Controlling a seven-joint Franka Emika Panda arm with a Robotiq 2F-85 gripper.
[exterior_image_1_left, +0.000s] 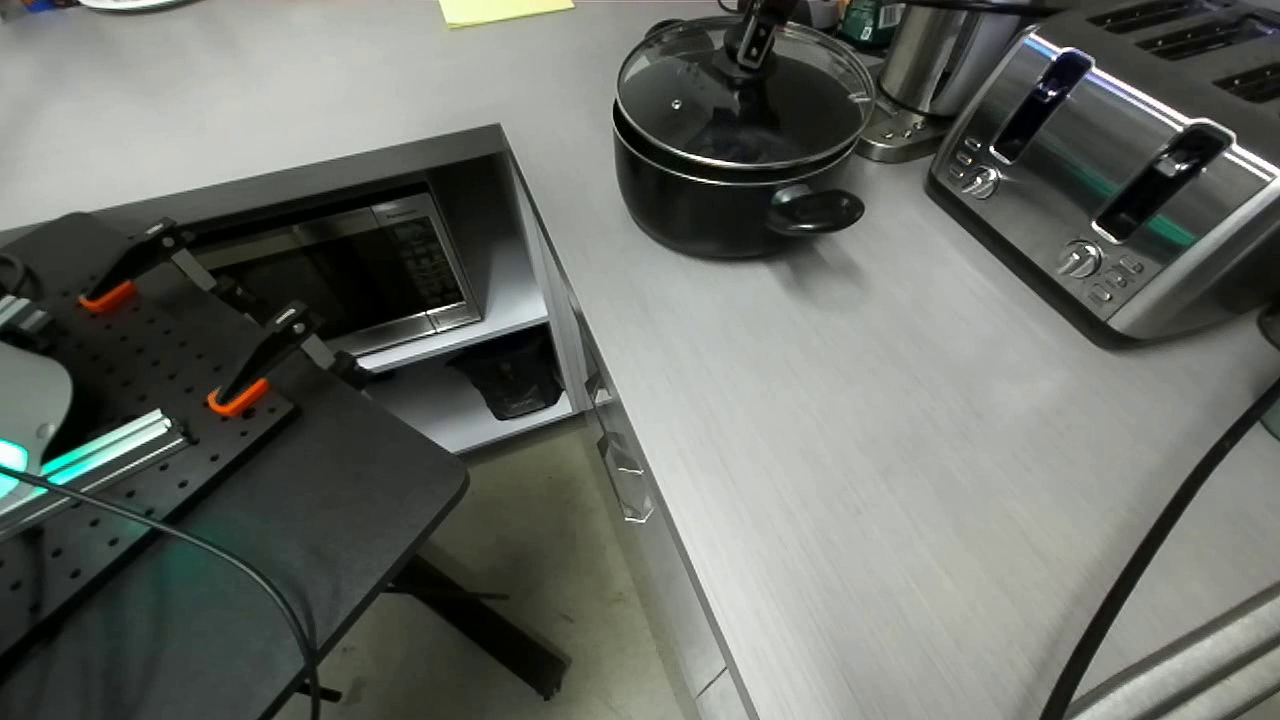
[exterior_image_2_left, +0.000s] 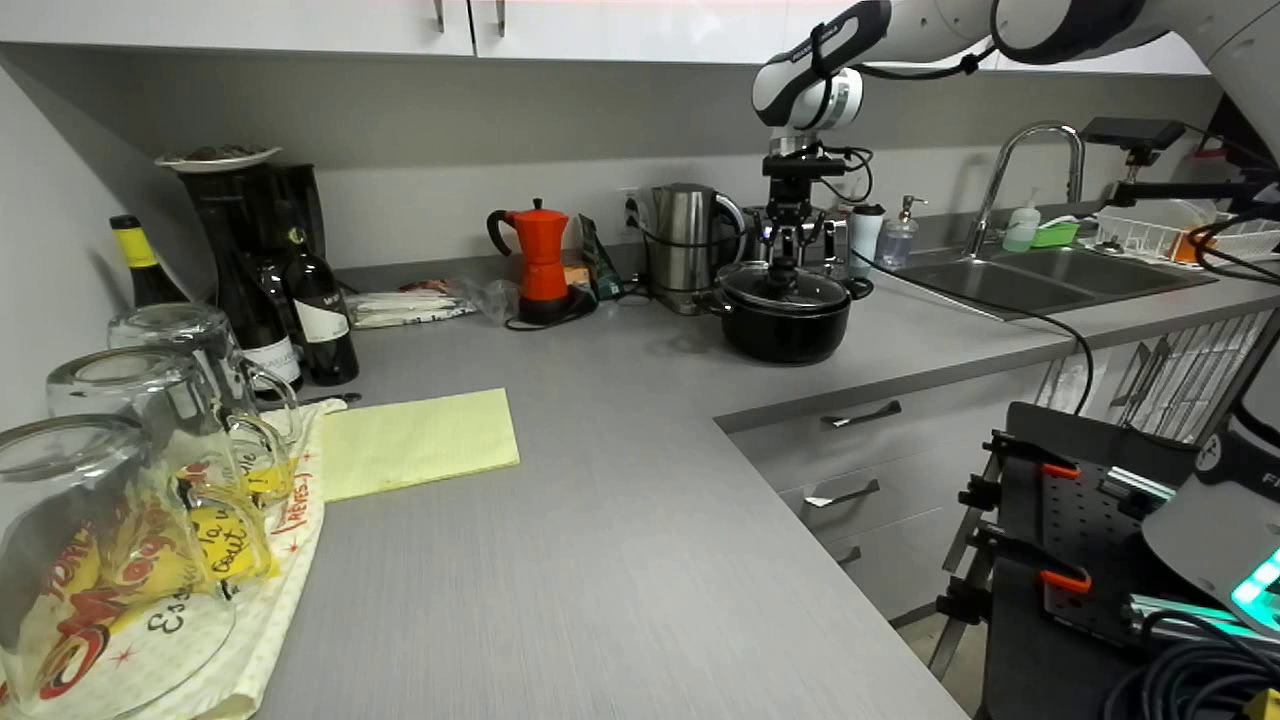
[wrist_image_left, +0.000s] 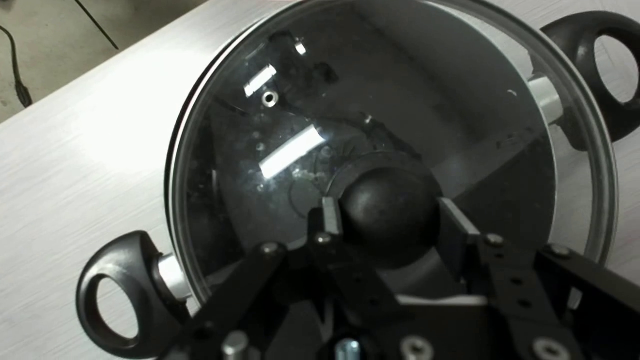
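Observation:
A black two-handled pot (exterior_image_1_left: 708, 210) stands on the grey counter, close to the inner corner. Its round glass lid (exterior_image_1_left: 672, 120) has a metal rim and is held slightly above the pot, shifted off-centre, with a thin gap showing at the left. In the wrist view, the lid's black knob (wrist_image_left: 384, 198) sits between the two fingers of my gripper, which is shut on it. The lid's rim (wrist_image_left: 606, 162) overhangs the pot on the right there. Through the glass the pot's interior looks dark.
A steel toaster (exterior_image_1_left: 1116, 204) stands right of the pot, and a kettle (exterior_image_2_left: 690, 240) just behind it. A red moka pot (exterior_image_2_left: 543, 258), a yellow sheet (exterior_image_2_left: 414, 444) and glass mugs (exterior_image_2_left: 96, 528) lie farther left. The counter's middle is bare.

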